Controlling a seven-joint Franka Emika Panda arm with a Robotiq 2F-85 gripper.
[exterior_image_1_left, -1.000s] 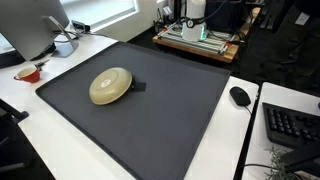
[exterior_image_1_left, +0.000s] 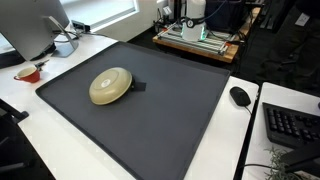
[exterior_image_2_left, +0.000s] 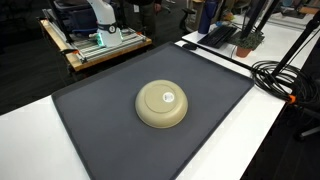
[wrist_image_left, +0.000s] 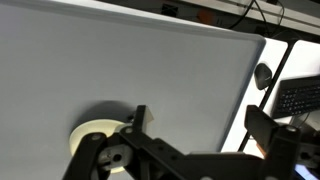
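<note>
A beige bowl (exterior_image_1_left: 110, 86) lies upside down on the dark grey mat (exterior_image_1_left: 180, 120), and its base with a round white sticker (exterior_image_2_left: 168, 97) faces up in the second exterior view. Against its edge in the first exterior view is a small dark patch (exterior_image_1_left: 139, 86); what it is I cannot tell. In the wrist view my gripper is open, its black fingers wide apart over bare mat. The bowl (wrist_image_left: 90, 132) shows at lower left there, partly covered by the left finger. Neither exterior view clearly shows the gripper.
A red cup (exterior_image_1_left: 28, 74) stands beyond the mat's far left corner. A computer mouse (exterior_image_1_left: 240, 97) and a keyboard (exterior_image_1_left: 292, 128) lie off to the right. Coiled black cable (exterior_image_2_left: 278, 78) rests on the white table (exterior_image_2_left: 236, 138). Most of the mat is clear.
</note>
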